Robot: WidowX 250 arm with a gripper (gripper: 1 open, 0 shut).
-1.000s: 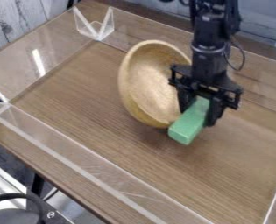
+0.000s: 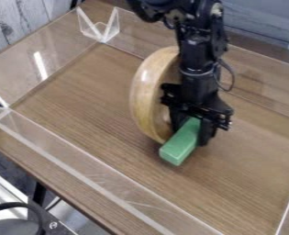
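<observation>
My gripper [image 2: 195,119] reaches down from the top centre and is shut on a green block [image 2: 180,142], which is tilted and hangs low over the wooden table. A pale tan curved object, like a bowl on edge [image 2: 147,92], stands just left of the gripper, partly hidden behind it.
The wooden table [image 2: 73,119] is clear to the left, right and front. A clear plastic piece [image 2: 97,26] lies at the back left. Dark cables lie past the lower left edge.
My gripper and the green block have moved toward the front and a little left. The tan curved object now shows narrower beside the arm.
</observation>
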